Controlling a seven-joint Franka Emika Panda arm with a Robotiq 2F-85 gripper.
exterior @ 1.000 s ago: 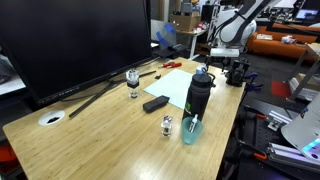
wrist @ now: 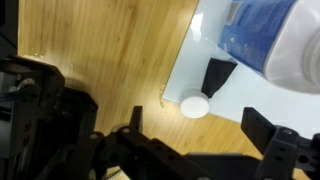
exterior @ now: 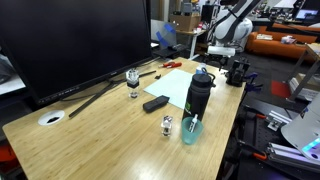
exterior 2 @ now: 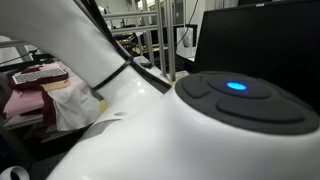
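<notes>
In the wrist view my gripper is open, its dark fingers set wide apart over the table. A small white round object [wrist: 194, 103] lies between and just ahead of the fingertips, with no finger touching it. Beside it is a black tapered piece [wrist: 217, 76]; whether the two are joined I cannot tell. Both lie on or at the edge of a white sheet [wrist: 190, 66]. A blue and white container [wrist: 250, 30] fills the upper right corner. In exterior view 1 the gripper [exterior: 239, 73] is at the table's right side, partly hidden.
A black tall canister [exterior: 198, 96] stands near the front edge, with a teal cup [exterior: 192, 132] before it. A black case [exterior: 156, 103] and a silver-white item [exterior: 132, 82] lie farther left. Much of the left tabletop [exterior: 90, 140] is bare. A large monitor [exterior: 75, 40] stands behind.
A person in the background has shifted slightly. My arm and the things on the table look the same.
</notes>
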